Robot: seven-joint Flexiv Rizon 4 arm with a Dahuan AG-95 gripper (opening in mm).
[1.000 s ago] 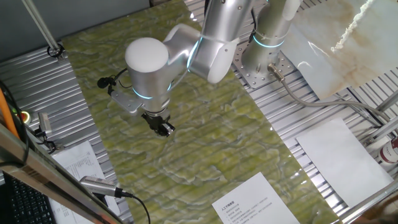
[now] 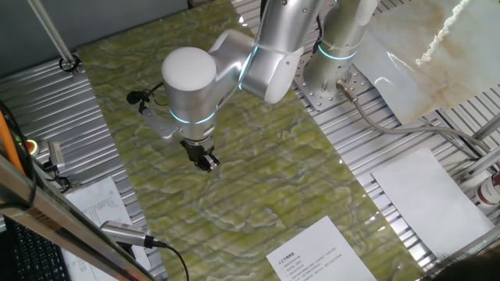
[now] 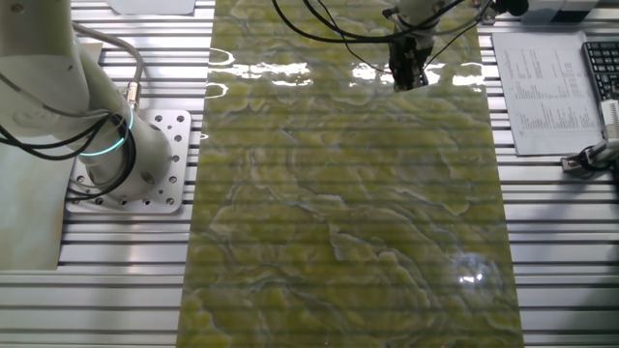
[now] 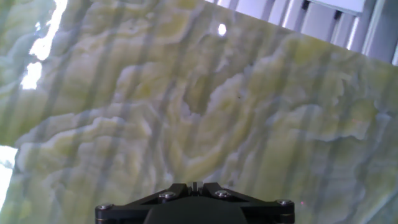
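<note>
My gripper shows at the bottom of the wrist view with its black fingertips together and nothing visible between them. Below it is only the green marbled sheet (image 4: 186, 124), which lies bare on the slatted table. From the first exterior view, the black gripper (image 2: 209, 164) hangs above the left-middle part of that sheet (image 2: 258, 187). The second exterior view has the gripper (image 3: 410, 85) near the far end of the sheet (image 3: 348, 193), with no object at its tips.
A printed page (image 2: 319, 254) lies at the sheet's near end, and a blank white paper (image 2: 430, 199) to its right. A bottle (image 2: 491, 190) stands at the right edge. At lower left are a camera on a cable (image 2: 129, 232) and a keyboard (image 2: 30, 254). The sheet's middle is clear.
The arm's wrist housing has shifted slightly to the right, and the gripper has barely moved. Nothing on the table has changed place.
</note>
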